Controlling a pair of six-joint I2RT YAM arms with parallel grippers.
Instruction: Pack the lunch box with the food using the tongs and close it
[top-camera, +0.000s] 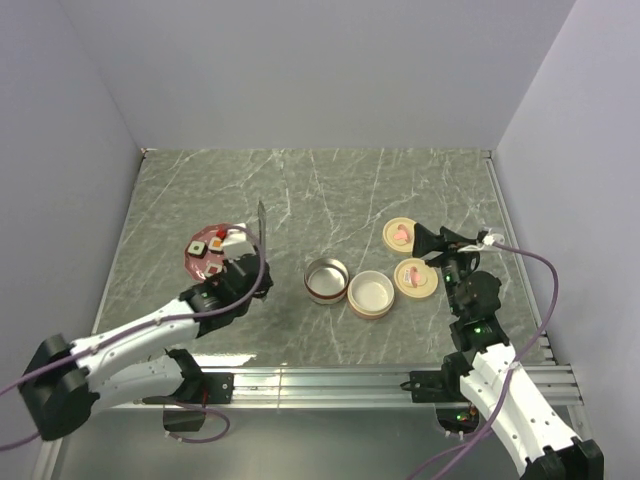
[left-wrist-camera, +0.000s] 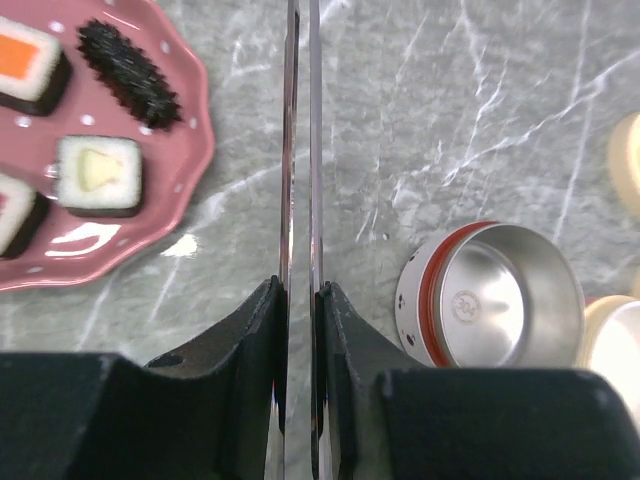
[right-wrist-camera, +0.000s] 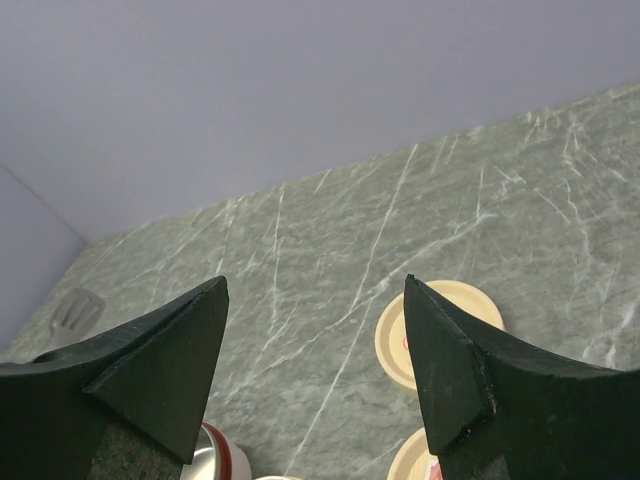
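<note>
My left gripper is shut on metal tongs (left-wrist-camera: 315, 130), upright just right of the pink plate (left-wrist-camera: 110, 245). On that plate sit several sushi pieces (left-wrist-camera: 98, 175) and a dark elongated piece (left-wrist-camera: 128, 75). A steel container (top-camera: 326, 278) and a cream bowl (top-camera: 371, 292) stand mid-table. My right gripper (top-camera: 435, 240) hangs open over the right side, near two yellow discs (top-camera: 398, 247) with pink items on them; its fingers frame the table in the right wrist view, nothing between them.
Bare marble table (top-camera: 300, 190) fills the back and middle. Grey walls close in on three sides, and a metal rail (top-camera: 300, 380) runs along the front edge.
</note>
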